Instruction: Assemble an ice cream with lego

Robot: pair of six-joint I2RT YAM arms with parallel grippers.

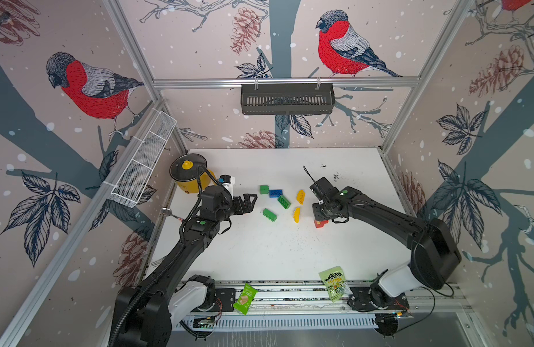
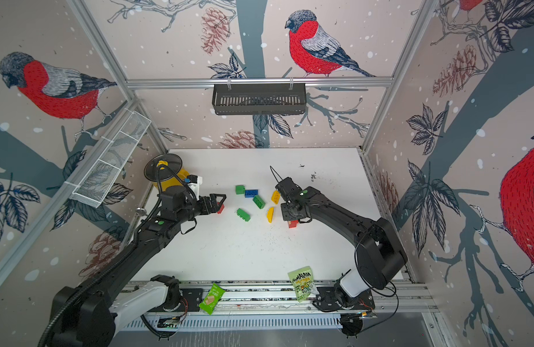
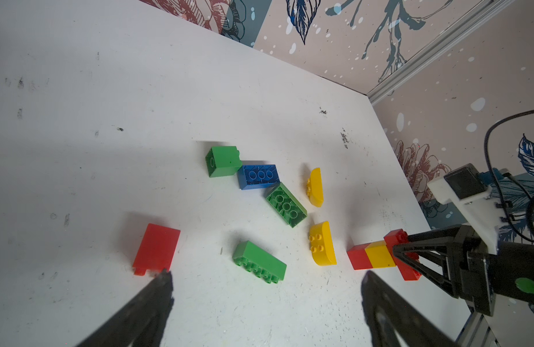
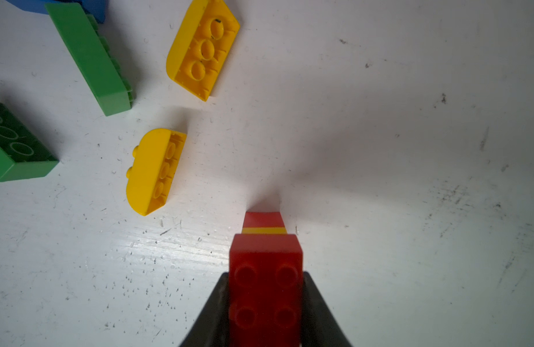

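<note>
My right gripper is shut on a red brick (image 4: 265,289), which sits on top of a yellow brick (image 3: 380,254) and another red brick (image 3: 358,256) in an upright stack. My left gripper (image 1: 249,202) stands open at the left, above a loose red brick (image 3: 157,248). Two yellow rounded pieces (image 4: 154,170) (image 4: 203,49) lie left of my right gripper. Green bricks (image 3: 259,260) (image 3: 286,203) (image 3: 223,160) and a blue brick (image 3: 258,176) lie mid-table.
A yellow pot (image 1: 191,184) with a dark lid stands at the back left of the table (image 1: 278,248). Snack packets (image 1: 332,283) lie along the front rail. The table's back and front middle are fairly clear.
</note>
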